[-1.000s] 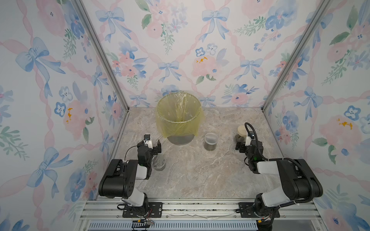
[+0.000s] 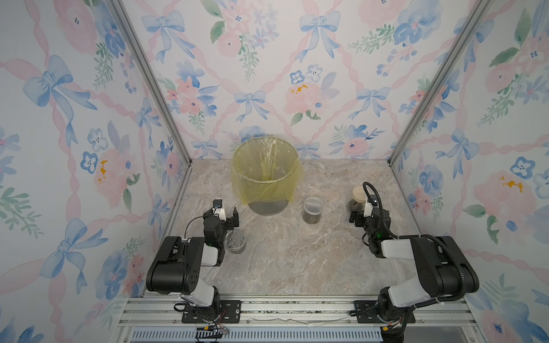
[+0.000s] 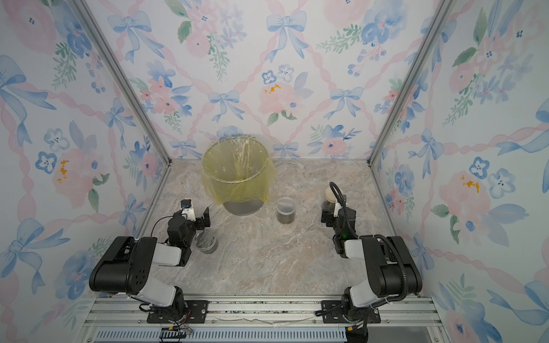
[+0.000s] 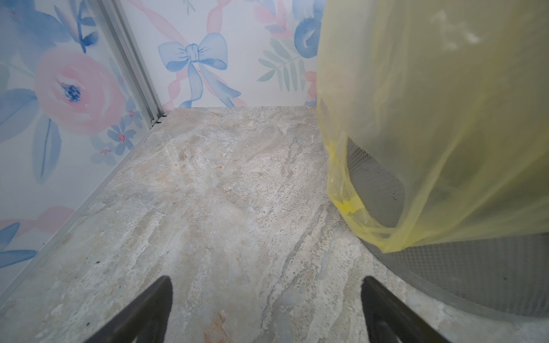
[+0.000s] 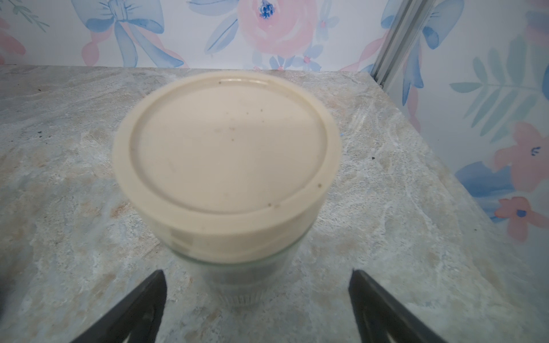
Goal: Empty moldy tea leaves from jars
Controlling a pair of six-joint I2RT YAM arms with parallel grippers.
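Note:
Three jars stand on the table. One with a beige lid [image 5: 231, 148] is upright just beyond my right gripper, which is open with nothing between its fingers. Another jar [image 2: 312, 210], with a pale translucent top and something dark in its lower part, stands right of the bin. A clear jar [image 2: 235, 242] sits close beside my left arm, partly hidden by it. My left gripper is open and empty over bare table. At the back left stands a mesh bin lined with a yellow bag [image 2: 266, 163]; tea leaves cannot be made out in it.
The marbled table [image 2: 297, 257] is clear across its front middle. Patterned walls close off the back and both sides. In the left wrist view, the bin's mesh side [image 4: 486, 274] stands near, to the right.

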